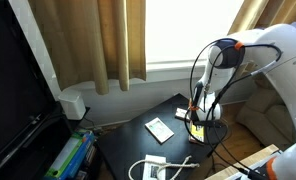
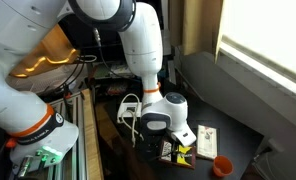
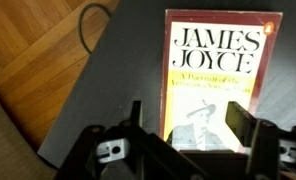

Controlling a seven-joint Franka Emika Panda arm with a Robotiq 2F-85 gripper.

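Note:
A James Joyce paperback (image 3: 213, 65) with a dark red border and pale yellow cover lies flat on the black table in the wrist view. My gripper is open above its lower half, one finger on either side, with nothing held. The book shows as a small yellow patch (image 1: 196, 131) under the arm in exterior view 1. From the other side, exterior view 2 shows the gripper (image 2: 178, 140) pointing down over the yellow and dark book (image 2: 178, 154). How much height separates fingertips and cover is hard to tell.
An orange cup (image 2: 222, 166) stands close to the book, and a pale book (image 2: 203, 139) lies behind it. Another pale flat item (image 1: 159, 130) rests mid-table. A white power strip with its cable (image 1: 154, 168) occupies the front edge.

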